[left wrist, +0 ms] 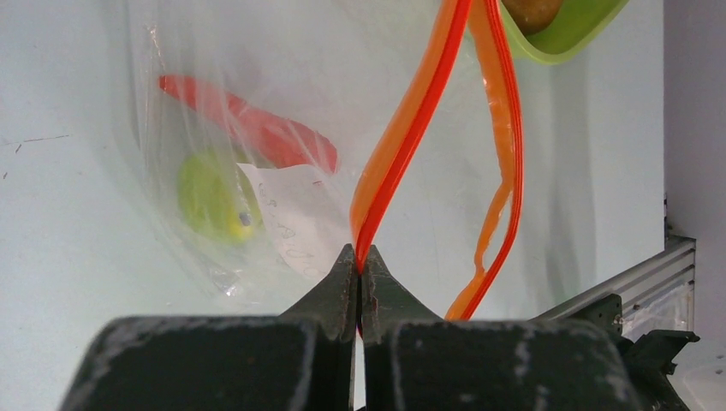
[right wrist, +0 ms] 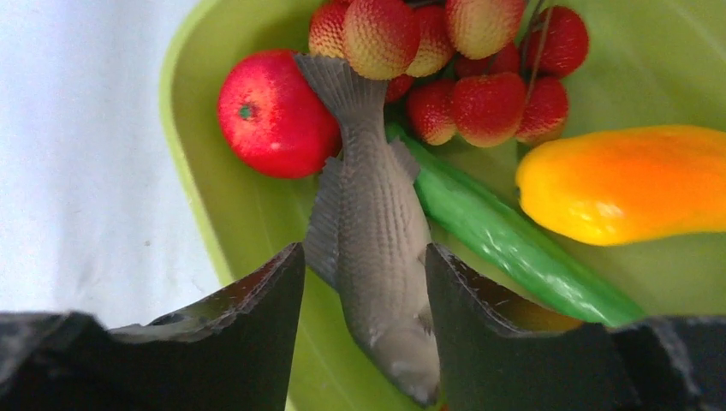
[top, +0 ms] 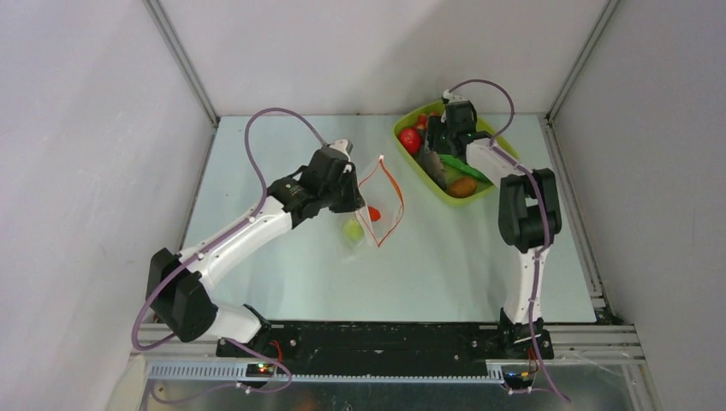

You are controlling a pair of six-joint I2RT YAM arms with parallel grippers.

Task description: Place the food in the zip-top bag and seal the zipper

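The clear zip bag point(left wrist: 145, 128) with an orange-red zipper holds a red item point(left wrist: 240, 120) and a yellow-green one point(left wrist: 205, 197). My left gripper is shut on the zipper edge. My right gripper is open above a grey fish point(right wrist: 377, 231) in the green bin point(right wrist: 188, 154). Beside the fish lie a red round fruit point(right wrist: 270, 111), a green cucumber point(right wrist: 488, 223), a yellow-orange item point(right wrist: 616, 184) and red bumpy berries point(right wrist: 484, 107).
A brown oval item point(top: 463, 186) sits at the bin's front. The table point(top: 402, 274) is clear in front of bag and bin. White walls enclose the back and sides.
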